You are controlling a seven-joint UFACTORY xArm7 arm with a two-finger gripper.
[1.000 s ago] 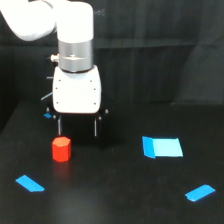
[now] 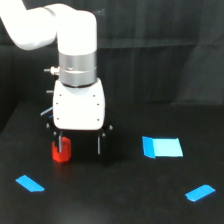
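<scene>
A red block (image 2: pixel 62 152) stands on the black table at the left. My white arm with its gripper (image 2: pixel 79 143) is low over it: one dark finger is at the block, partly in front of it, and the other is out to the right, with a gap between them. The gripper is open. Whether the left finger touches the block I cannot tell.
A light blue square (image 2: pixel 167 147) with a darker blue edge lies at the right. Blue strips (image 2: pixel 29 183) lie at the front left and front right. The middle of the dark table (image 2: pixel 115 195) is clear.
My gripper has moved down and slightly right, so its left finger now overlaps the red block in the view.
</scene>
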